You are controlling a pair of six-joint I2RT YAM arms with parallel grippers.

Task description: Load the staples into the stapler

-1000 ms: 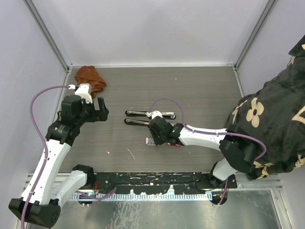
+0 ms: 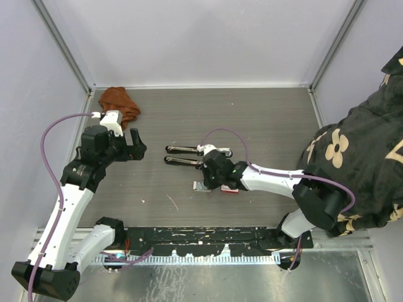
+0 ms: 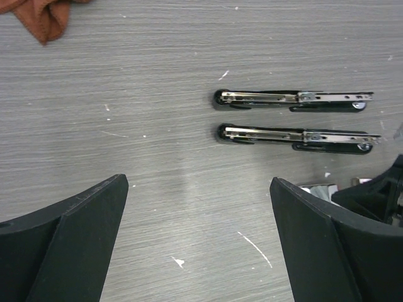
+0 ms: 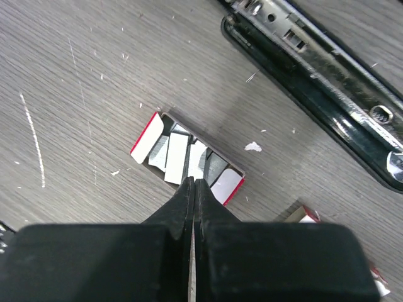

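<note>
Two opened black-and-silver staplers lie side by side: the far stapler and the near stapler, part of which fills the upper right of the right wrist view. In front of them is an open staple box (image 4: 182, 155) holding several pale staple strips. My right gripper is shut, its tips over the box's near side; whether a thin strip sits between them cannot be made out. In the top view that arm hides the right part of the near stapler. At the left, my left gripper (image 2: 135, 148) is open and empty, away from the staplers.
A second small box (image 2: 230, 190), red and white, lies right of the staple box, partly under the right arm. A brown cloth (image 2: 119, 104) rests at the back left, and a dark flowered fabric (image 2: 359, 151) covers the right side. Free table lies behind the staplers.
The right arm has shifted slightly right, showing more of the red-and-white box. My left gripper has moved a touch to the right. Staplers and staple box look unmoved.
</note>
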